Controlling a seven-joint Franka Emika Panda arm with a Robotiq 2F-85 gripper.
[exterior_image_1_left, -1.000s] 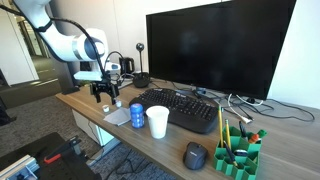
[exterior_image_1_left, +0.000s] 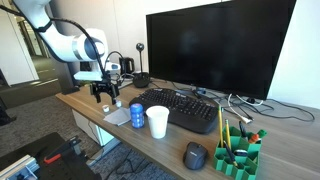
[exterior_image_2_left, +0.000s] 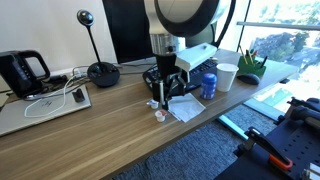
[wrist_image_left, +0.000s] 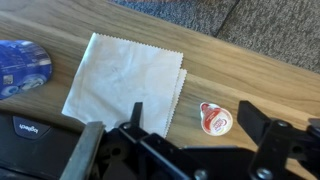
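My gripper stands open above the desk, its dark fingers (wrist_image_left: 256, 122) wide apart with nothing held. A small white bottle with a red marking on its top (wrist_image_left: 215, 120) is on the wood between and beyond the fingers in the wrist view. From the side, this little bottle (exterior_image_2_left: 160, 115) shows below the gripper (exterior_image_2_left: 164, 101). To its left in the wrist view lies a white cloth or paper sheet (wrist_image_left: 122, 78), flat with a folded edge. Another small white item (exterior_image_2_left: 152, 103) shows close behind the gripper.
A blue can (exterior_image_1_left: 137, 116) and a white cup (exterior_image_1_left: 157, 122) stand near the desk's front edge. Behind them are a black keyboard (exterior_image_1_left: 180, 107) and a monitor (exterior_image_1_left: 220, 45). A mouse (exterior_image_1_left: 195, 156) and a green pen holder (exterior_image_1_left: 235, 153) are farther right. Bare desk (exterior_image_2_left: 70, 140) lies at left.
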